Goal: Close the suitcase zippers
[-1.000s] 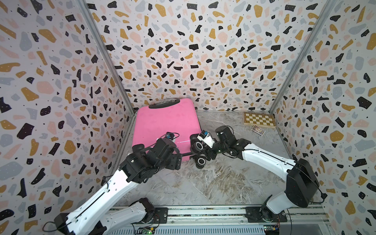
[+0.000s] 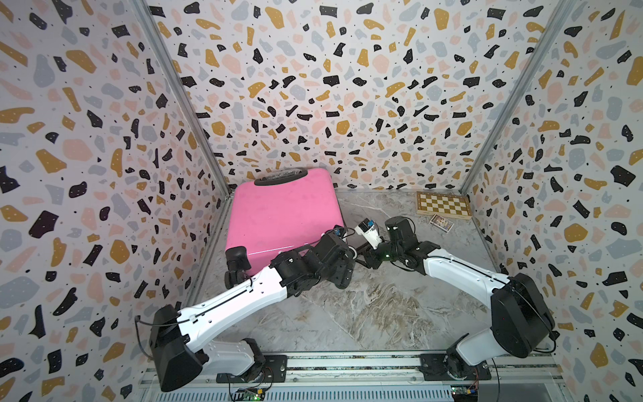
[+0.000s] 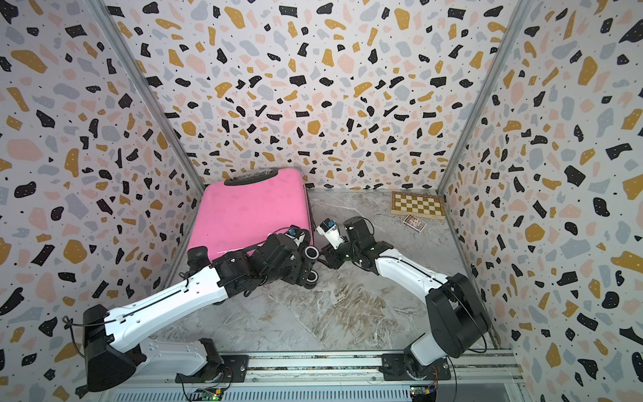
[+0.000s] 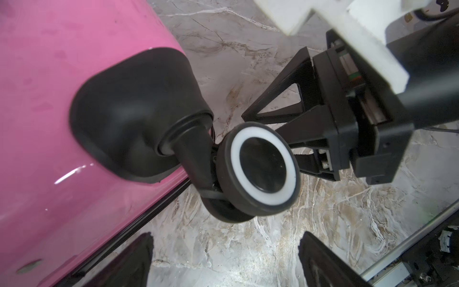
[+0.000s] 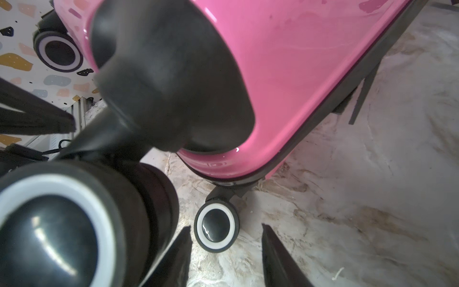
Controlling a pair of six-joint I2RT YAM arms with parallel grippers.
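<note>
The pink suitcase [image 2: 284, 207] lies at the back left of the marble table. In the left wrist view a black wheel [image 4: 260, 167] on its corner sits beyond the open fingers of my left gripper, with nothing gripped. My right gripper is beside that corner, just past the wheel, its fingers apart; a lower wheel [image 5: 216, 224] shows beyond them in the right wrist view. A dark seam [image 5: 334, 95] runs along the suitcase edge. I cannot make out the zipper pulls.
A chessboard [image 2: 442, 204] and a small card box [image 2: 441, 223] lie at the back right. The table's front and middle right [image 2: 388, 305] are clear. Patterned walls enclose the back and sides.
My left gripper moved rightward to the suitcase's near corner. My right gripper drew back to the right over the last second.
</note>
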